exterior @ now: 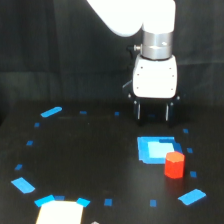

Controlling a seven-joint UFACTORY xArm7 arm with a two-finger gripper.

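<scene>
A red block (174,164) with a hexagonal outline stands on the dark table, right of centre. It overlaps the lower right corner of a blue square (142,141) with a white and light-blue middle. My gripper (154,109) hangs above and behind the blue square, under the white arm. Its dark fingers (138,110) are hard to make out against the black background, but they stand apart with nothing visible between them. At the bottom left, a cream-coloured object (60,213) is cut off by the frame's edge.
Light-blue strips lie flat near the edges, among them one at the far left (51,112), one at the left (23,185) and one at the lower right (192,197). Several small blue marks dot the table. Its left and middle are otherwise clear.
</scene>
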